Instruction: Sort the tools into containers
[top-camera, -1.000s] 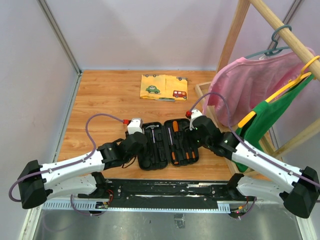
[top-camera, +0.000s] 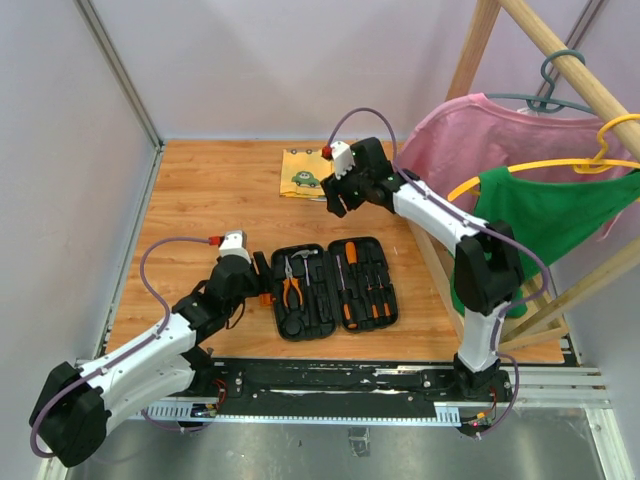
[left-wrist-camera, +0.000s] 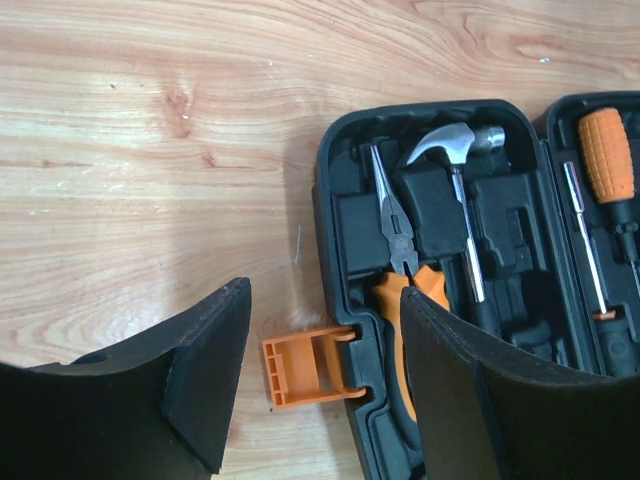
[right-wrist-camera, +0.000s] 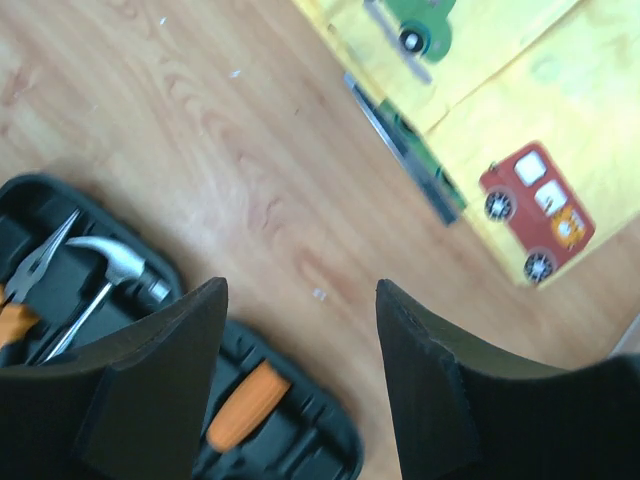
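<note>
The black toolbox (top-camera: 325, 242) lies unfolded on the table, its two trays side by side. In its left tray are orange-handled pliers (top-camera: 292, 292) and a hammer (left-wrist-camera: 463, 180); the right tray holds several orange-and-black tools, one an orange-handled screwdriver (top-camera: 351, 254). My left gripper (top-camera: 262, 275) is beside the box's left edge, part open and empty, above the orange latch (left-wrist-camera: 300, 366). My right gripper (top-camera: 340, 203) hovers behind the box near the yellow cloth, its fingers (right-wrist-camera: 405, 345) apart and nothing between them.
A yellow printed cloth (top-camera: 303, 168) lies at the back, with a thin dark blue strip (right-wrist-camera: 405, 148) at its edge. To the right, a wooden rack (top-camera: 470, 45) carries pink (top-camera: 440, 140) and green (top-camera: 560, 220) cloths. The table's left side is clear.
My left gripper has moved left off the pliers to the box's edge, its fingers opening wider. The right arm has swung back and left from the right tray, shifting the green cloth and yellow hanger.
</note>
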